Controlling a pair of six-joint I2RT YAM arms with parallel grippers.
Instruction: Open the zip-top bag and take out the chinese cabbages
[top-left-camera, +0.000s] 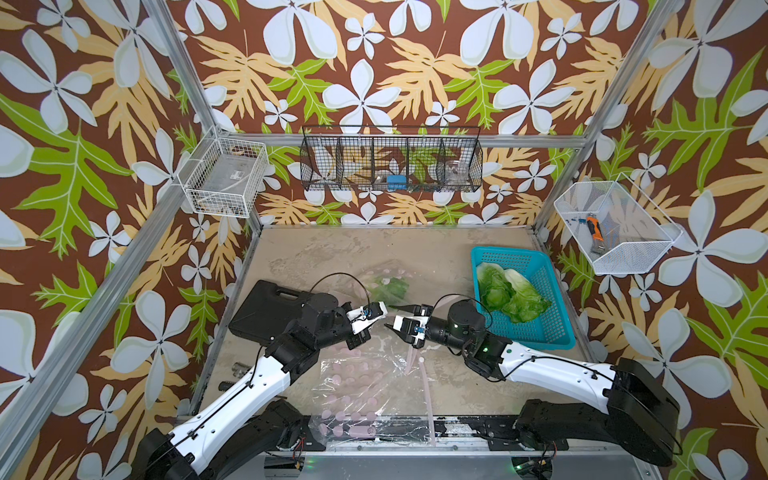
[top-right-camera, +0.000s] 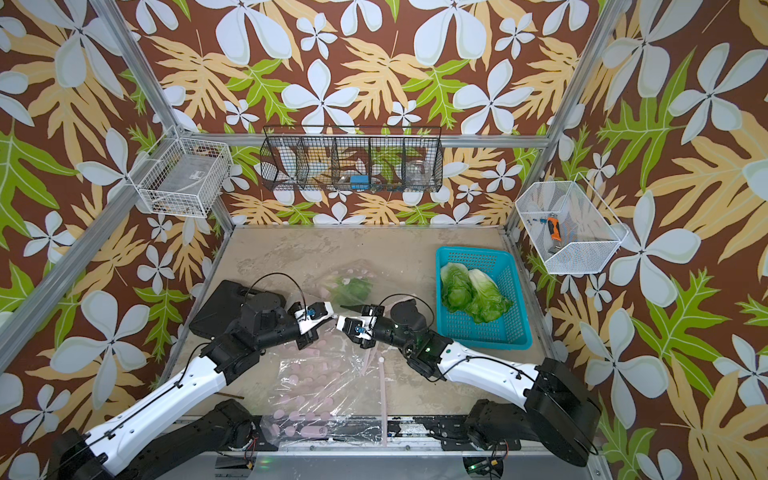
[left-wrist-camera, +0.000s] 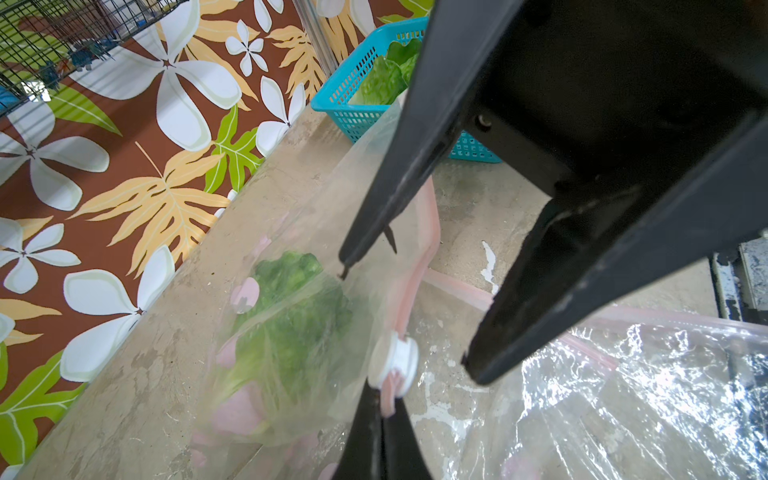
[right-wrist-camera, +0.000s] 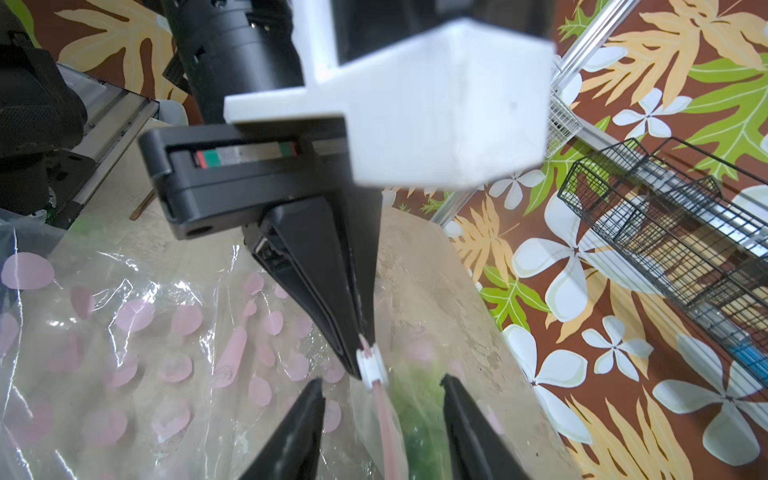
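Note:
In the left wrist view my left gripper is shut on the pink zip edge (left-wrist-camera: 413, 304) of the clear bag, right against the white slider (left-wrist-camera: 397, 361). A green cabbage (left-wrist-camera: 292, 316) shows blurred through the bag film. My right gripper is open, its fingers (right-wrist-camera: 304, 424) on either side of the pink edge below the slider, with a gap to each. From the left wrist view, its dark fingers loom above and right of the slider, spread apart. Two other cabbages (top-left-camera: 512, 293) lie in the teal basket (top-left-camera: 556, 308).
More clear film with pink dots (top-left-camera: 352, 388) spreads over the near table. A black case (top-left-camera: 260, 312) lies at the left. Wire baskets (top-left-camera: 392, 164) hang on the walls. The far table (top-left-camera: 320, 248) is bare. Both gripper heads are very close together.

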